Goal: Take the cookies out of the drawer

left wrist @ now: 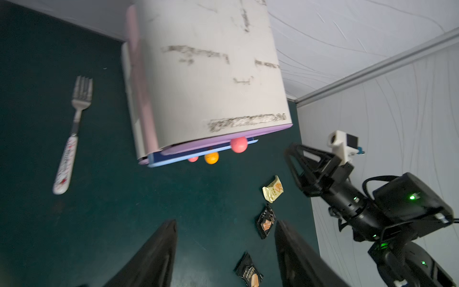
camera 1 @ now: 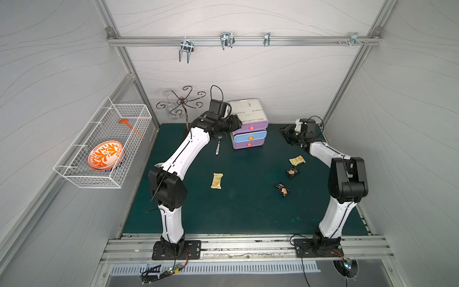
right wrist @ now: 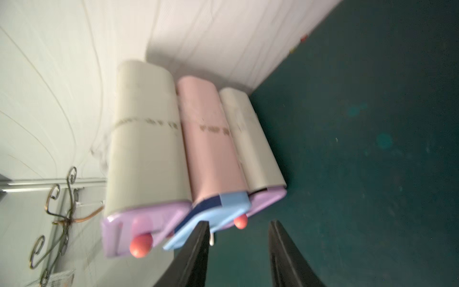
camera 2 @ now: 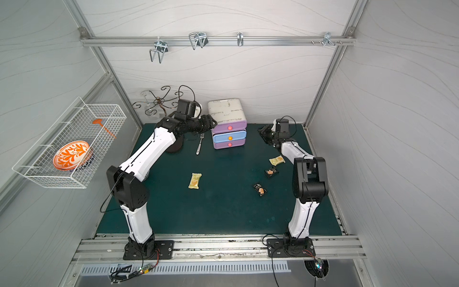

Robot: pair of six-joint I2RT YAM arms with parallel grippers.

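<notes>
The drawer unit (camera 1: 249, 111) stands at the back, with a purple top drawer (camera 1: 252, 126), blue middle drawer (camera 1: 250, 136) and purple bottom drawer (camera 1: 248, 144). In both wrist views the blue drawer juts out slightly; its inside is hidden. Cookie packets lie on the table: a yellow packet (camera 1: 217, 180) left of centre, another yellow packet (camera 1: 297, 160) at right, and two black packets, one (camera 1: 292, 171) just below it and one (camera 1: 282, 190) nearer the front. My left gripper hovers at the unit's left side, fingers apart and empty. Right of the unit, my right gripper is open and empty.
A fork (left wrist: 71, 134) lies left of the unit. Behind the left arm rises a metal scroll stand (camera 1: 181, 101). On the left wall hangs a wire basket (camera 1: 86, 179) holding an orange-patterned bowl (camera 1: 105, 155). The table's front middle is clear.
</notes>
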